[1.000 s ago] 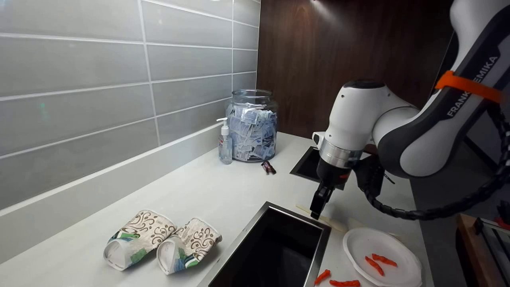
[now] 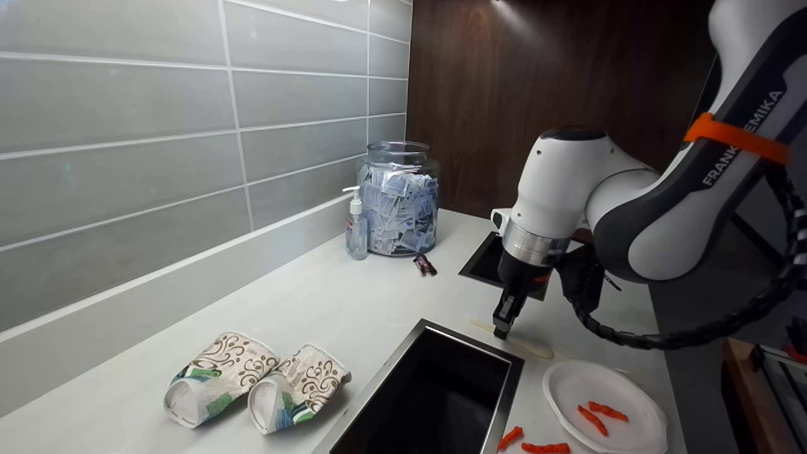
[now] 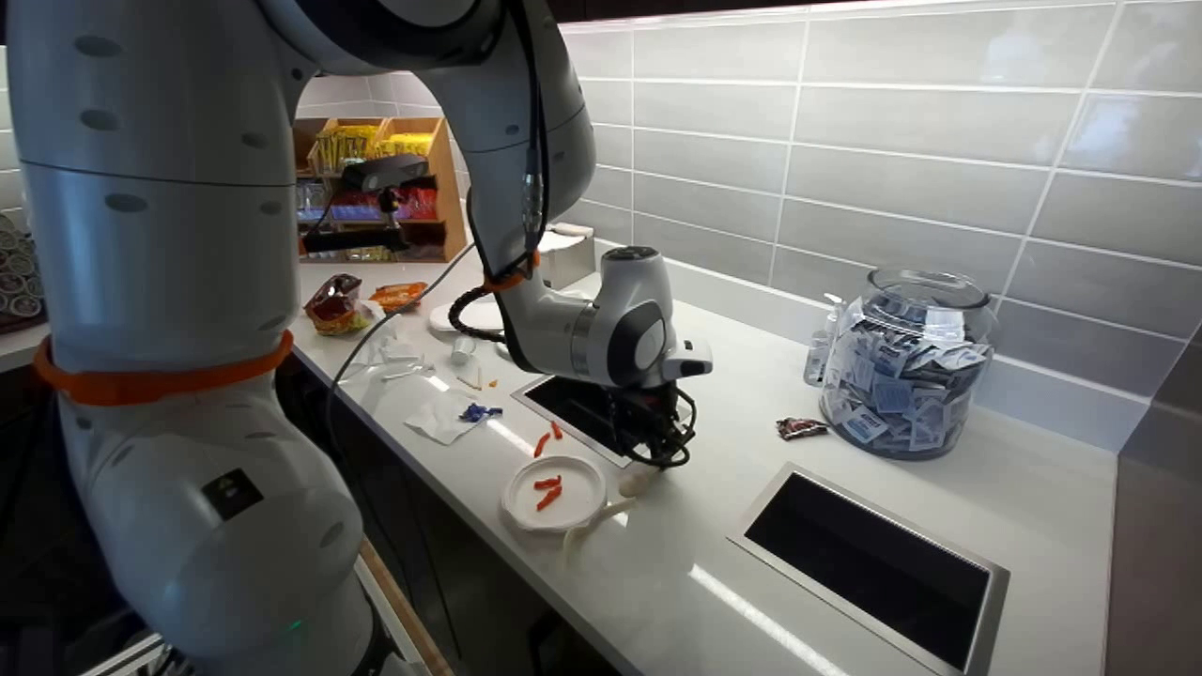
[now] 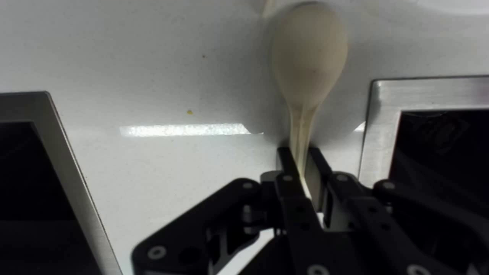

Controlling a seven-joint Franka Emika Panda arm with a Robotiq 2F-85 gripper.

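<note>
A pale, cream-coloured spoon (image 4: 309, 50) lies in the middle of the wrist view, its rounded bowl facing away from the fingers. My gripper is shut on its narrow handle, with one black finger on either side. In exterior view 1 the spoon (image 2: 534, 347) is low at the white counter, between the two black recesses, with the handle end showing left of my gripper (image 2: 500, 333). Whether the spoon touches the counter cannot be told. The arm mostly covers the fingers in exterior view 2, where the spoon's bowl (image 3: 638, 481) shows beside them.
A white plate (image 3: 514, 506) with orange snack pieces stands close by, more pieces lying outside it. Framed black recesses (image 2: 435, 393) flank the gripper. Crumpled cups (image 2: 227, 371), a pump bottle (image 2: 356, 234) and a jar of packets (image 2: 401, 212) sit along the wall side.
In exterior view 1 my gripper has moved only very slightly and is still at the spoon's handle. The plate and cups have stayed put.
</note>
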